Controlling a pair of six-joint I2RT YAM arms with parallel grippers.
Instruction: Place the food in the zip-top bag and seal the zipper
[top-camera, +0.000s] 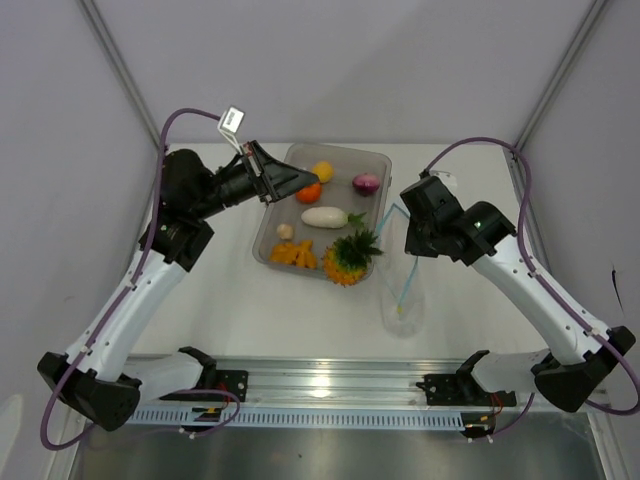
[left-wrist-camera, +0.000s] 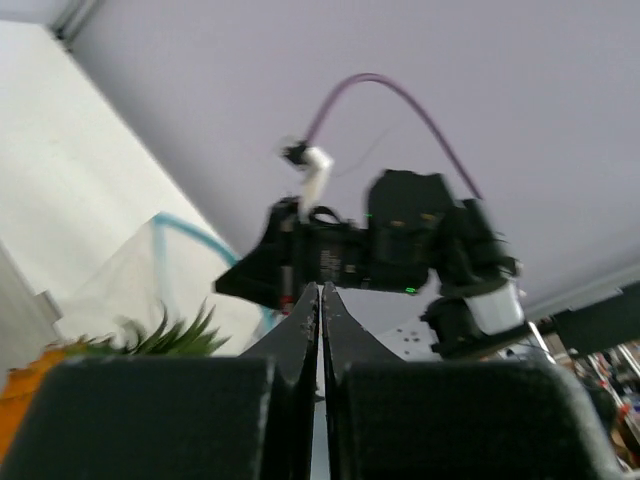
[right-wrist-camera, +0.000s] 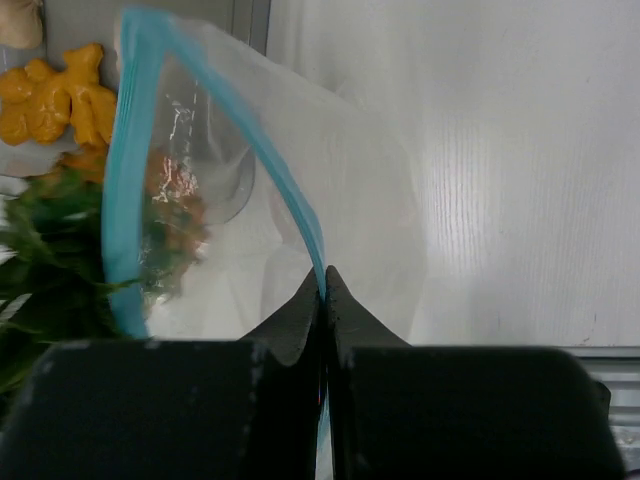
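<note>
My left gripper (top-camera: 305, 181) is raised over the grey tray's top, shut, with nothing visible between its fingers. The pineapple (top-camera: 346, 260), orange with green leaves, is at the tray's lower right corner, beside the clear zip bag (top-camera: 400, 300); its blurred leaves press near the bag's blue-edged opening in the right wrist view. My right gripper (top-camera: 414, 250) is shut on the bag's blue zipper edge (right-wrist-camera: 290, 200), holding the bag partly upright and open.
The grey tray (top-camera: 265, 225) holds an onion (top-camera: 366, 184), lemon (top-camera: 322, 171), orange (top-camera: 308, 195), daikon (top-camera: 326, 217), mushroom (top-camera: 285, 232) and ginger (top-camera: 293, 254). The white table is clear left of it.
</note>
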